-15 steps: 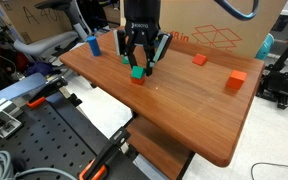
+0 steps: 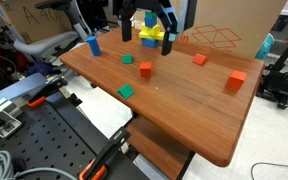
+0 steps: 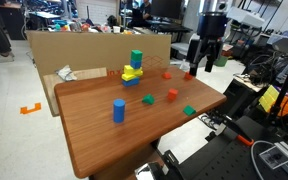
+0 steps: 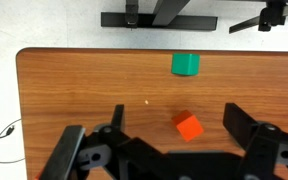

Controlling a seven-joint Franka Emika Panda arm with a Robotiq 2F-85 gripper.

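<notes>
My gripper (image 2: 147, 42) is open above the table, with a wide gap and nothing held between its fingers. Below it an orange block (image 2: 145, 70) rests on the wood; the wrist view shows that orange block (image 4: 187, 126) turned at an angle within the gap. Apart from it, a green block (image 2: 125, 91) lies near the table's edge. That green block (image 4: 185, 64) appears higher up in the wrist view. A second green block (image 3: 146, 99) stands farther in on the table. Behind them rises a stack (image 3: 134, 72) of blue, yellow and green pieces.
A blue cylinder (image 3: 119, 110) stands apart on the table. Another orange block (image 2: 235, 80) and a smaller orange-red piece (image 2: 199, 59) lie toward the other end. A cardboard panel (image 3: 79, 58) closes off the back. The table's broad near part (image 2: 199, 120) is bare.
A second ago the green block was atop the orange one at my fingers. Now the two lie apart on the table, the green nearer the edge. My gripper has risen and its fingers have spread.
</notes>
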